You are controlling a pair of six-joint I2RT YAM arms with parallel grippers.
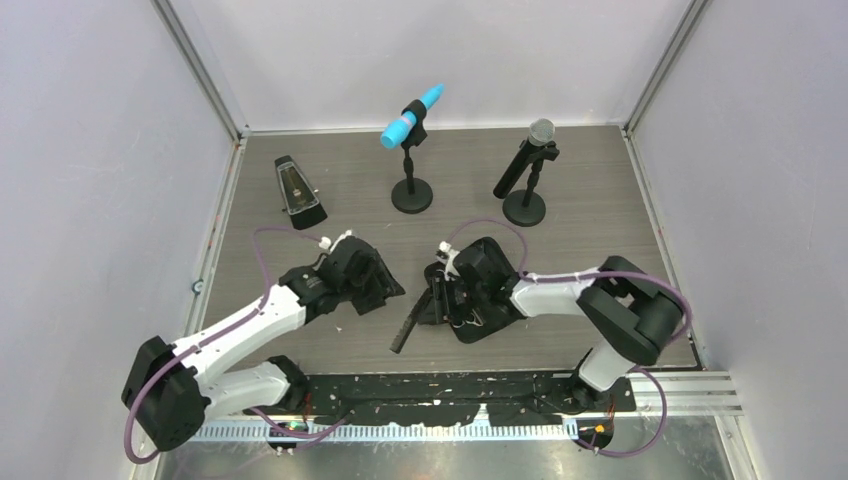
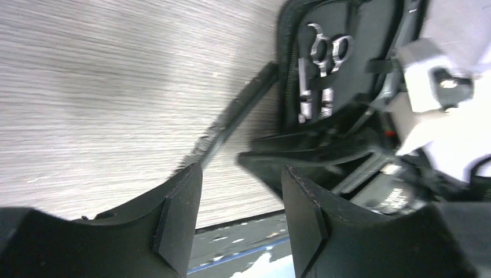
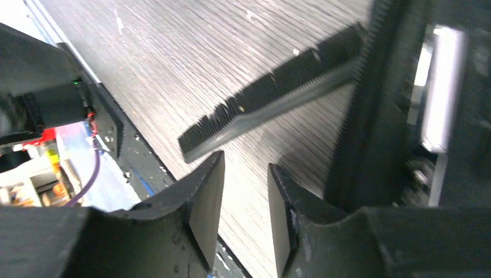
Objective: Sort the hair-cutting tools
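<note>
A black comb (image 1: 409, 325) lies slantwise on the table, its upper end against the edge of the open black tool case (image 1: 490, 327). In the right wrist view the comb (image 3: 266, 95) shows in front of the fingers, apart from them, its upper end hidden by the case. Scissors (image 2: 331, 49) and other metal tools sit in the case. My left gripper (image 1: 388, 298) is part open with nothing between its fingers, left of the comb. My right gripper (image 1: 440, 305), also part open and empty, hovers over the case's left edge and hides part of it.
At the back left stands a metronome (image 1: 298, 193). A blue microphone on a stand (image 1: 411, 195) and a grey-black microphone on a stand (image 1: 524, 207) are behind the arms. Bare table lies between these and the grippers.
</note>
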